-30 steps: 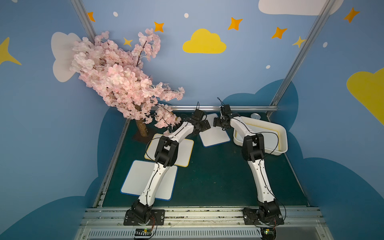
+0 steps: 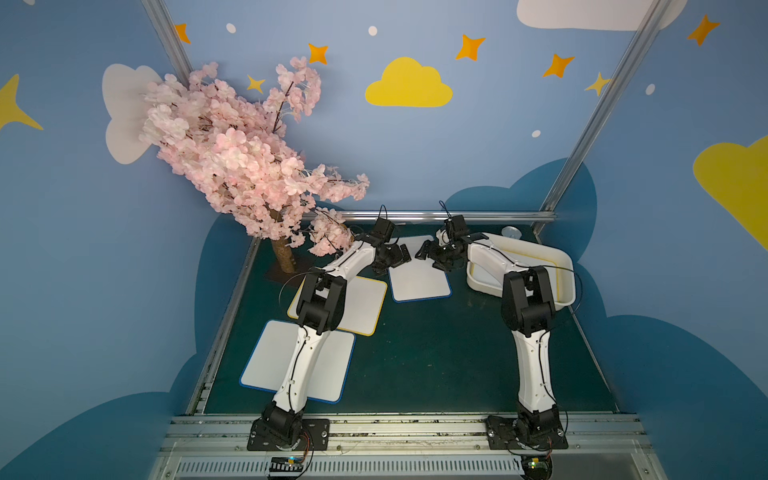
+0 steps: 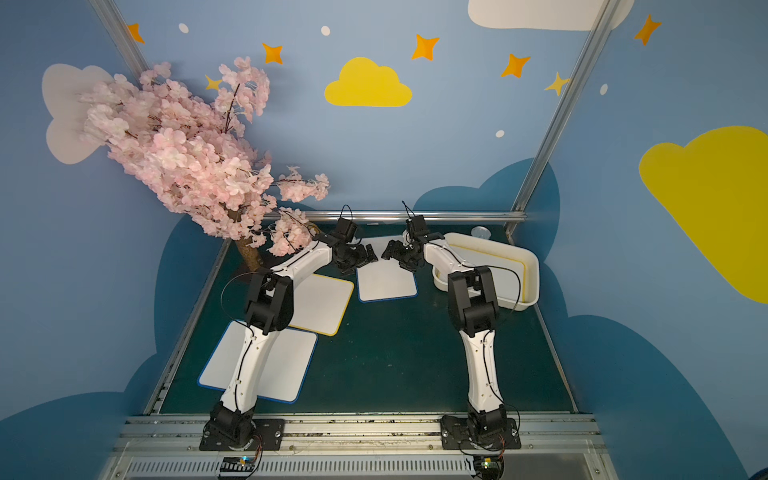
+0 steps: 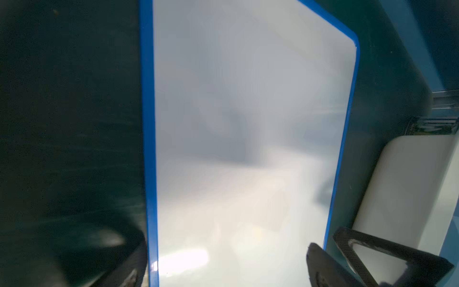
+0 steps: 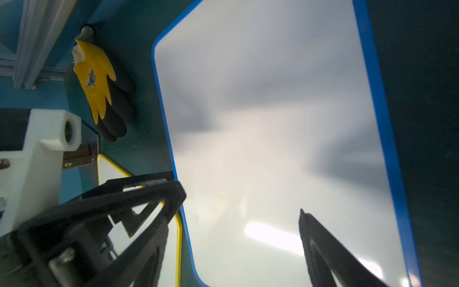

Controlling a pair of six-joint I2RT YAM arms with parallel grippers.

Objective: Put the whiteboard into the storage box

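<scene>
A white whiteboard with a blue rim [image 2: 420,278] lies flat at the back middle of the table. My left gripper stands open at its left side, the blue edge running close by one finger [image 4: 131,270]. Over on the right side, my right gripper is open too, its fingertips above or at the board; contact cannot be told. Right of it sits the white storage box [image 2: 566,280], where a yellow-rimmed whiteboard [image 3: 505,276] lies inside, partly behind the right arm.
At left lie a yellow-rimmed board [image 2: 364,304] and, nearer the front, a blue-rimmed board [image 2: 268,356], both partly under the left arm. A blossom tree [image 2: 240,164] fills the back left corner. A yellow-black glove lies beneath it. The table's front middle is clear.
The middle board has turned from slanted to nearly straight and shifted slightly left and a little toward the front. Both grippers have moved left with it.
</scene>
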